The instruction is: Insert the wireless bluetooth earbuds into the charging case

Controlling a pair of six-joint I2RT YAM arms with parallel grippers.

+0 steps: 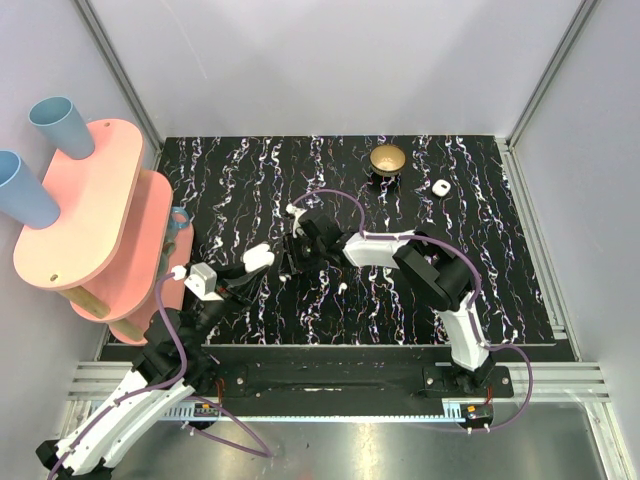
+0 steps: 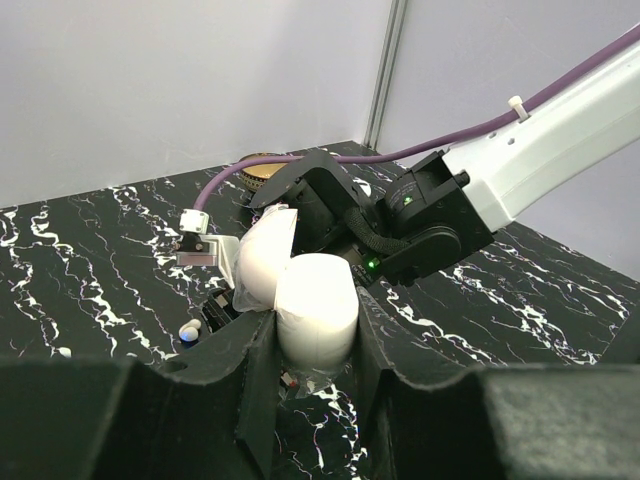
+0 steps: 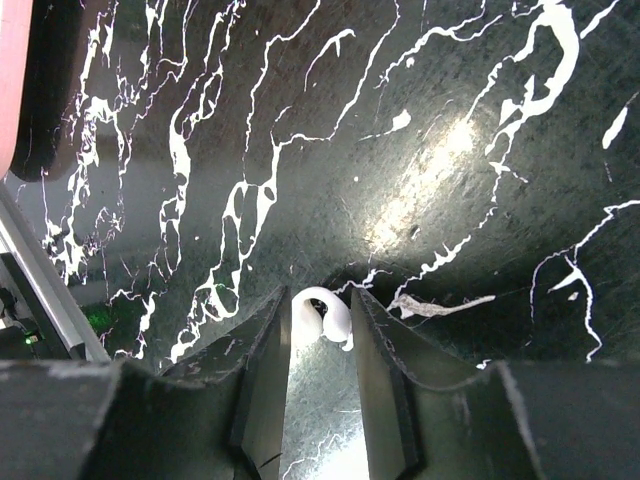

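Note:
My left gripper is shut on the white charging case, its lid raised, at the left of the table in the top view. My right gripper is low over the middle-left of the table, part open around a white earbud; whether its fingers touch it is unclear. Another small white earbud lies on the marble mat to the right of that gripper.
A pink tiered stand with blue cups fills the left side. A brown bowl and a small white object sit at the back right. The right front of the mat is clear.

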